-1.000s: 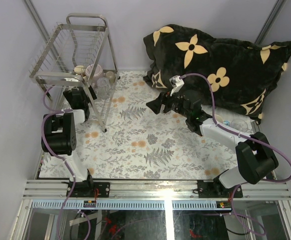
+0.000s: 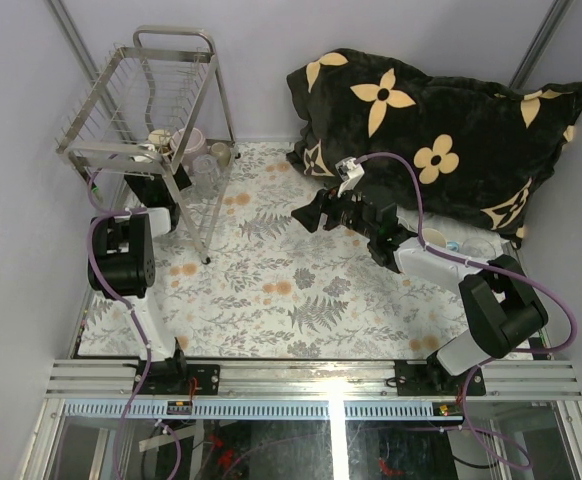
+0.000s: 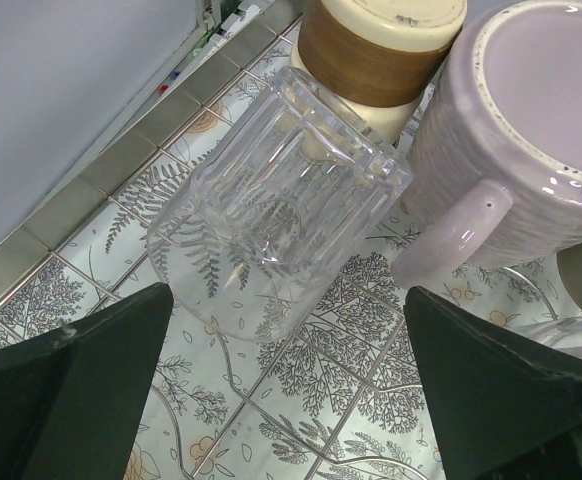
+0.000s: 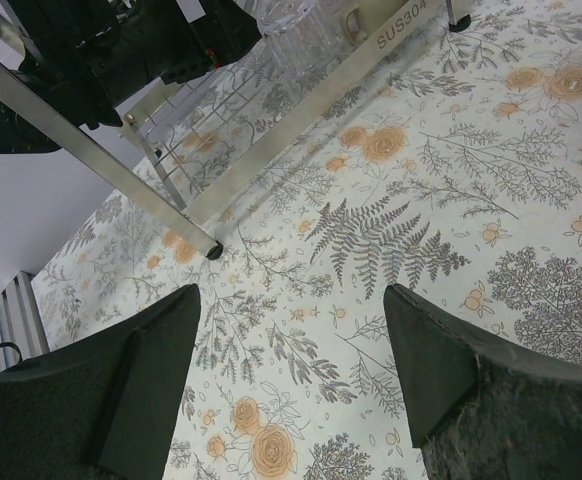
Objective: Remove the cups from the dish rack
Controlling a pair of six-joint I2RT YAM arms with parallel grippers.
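Observation:
The steel dish rack (image 2: 208, 60) stands at the left. On its lower shelf, a clear ribbed cup (image 3: 271, 210) lies tilted, with a lilac mug (image 3: 531, 120) and a cream-and-brown cup (image 3: 376, 55) behind and beside it. Another clear glass (image 2: 206, 175) is partly visible. My left gripper reaches into the rack, open, its fingers just in front of the clear ribbed cup with nothing between them. My right gripper hangs open and empty over the middle of the patterned surface.
A dark flowered cushion (image 2: 381, 130) fills the back right. Some cups at the right are partly hidden behind the right arm. The centre of the surface is clear. The rack's frame and upper tier (image 2: 151, 80) surround the left gripper.
My left arm has moved slightly further into the rack, toward the back. The right arm has shifted very slightly.

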